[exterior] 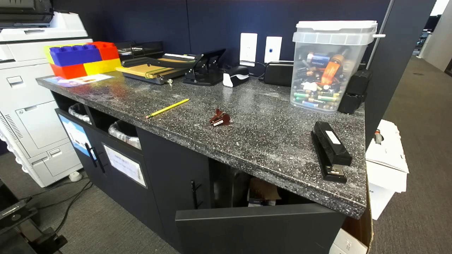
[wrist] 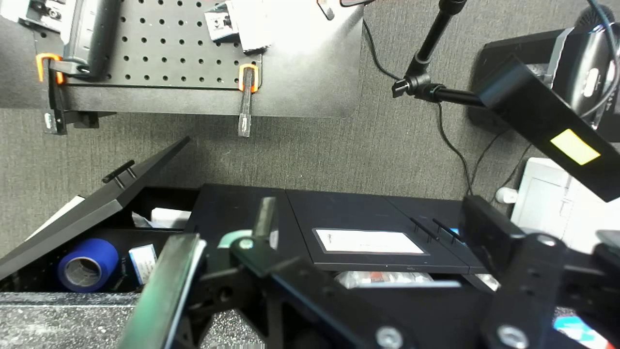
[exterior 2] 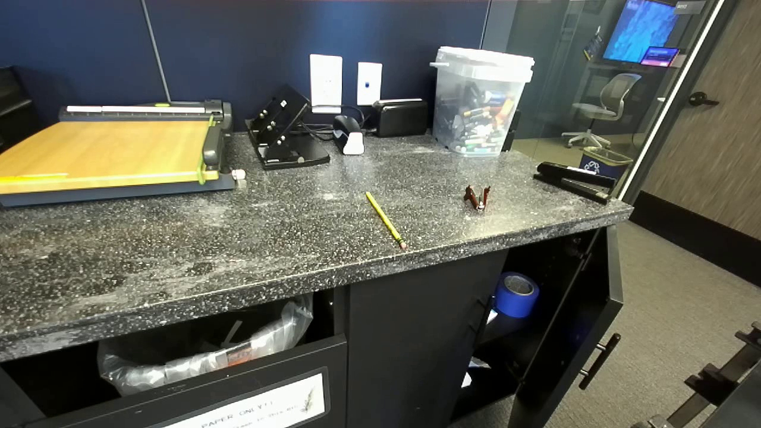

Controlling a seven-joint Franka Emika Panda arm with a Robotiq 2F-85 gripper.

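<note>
In the wrist view my gripper stands open, its dark fingers (wrist: pixel 491 224) wide apart and nothing visible between them. It is outside both exterior views. On the speckled counter (exterior: pixel 262 144) lie a yellow pencil (exterior: pixel 167 108), a dark red staple remover (exterior: pixel 220 118) and a black stapler (exterior: pixel 331 150). From the other side, the pencil (exterior 2: pixel 385 219) lies near the front edge, left of the staple remover (exterior 2: pixel 477 198), and the stapler (exterior 2: pixel 576 181) is near the right end. A lidded clear tub (exterior: pixel 328 67) of batteries stands behind.
A cabinet door (exterior: pixel 262 228) hangs open below the counter; blue tape (exterior 2: pixel 516 295) sits inside. Along the back are a paper cutter (exterior 2: pixel 107 150), a hole punch (exterior 2: pixel 285 135) and large toy bricks (exterior: pixel 82 59). The counter's middle is mostly clear.
</note>
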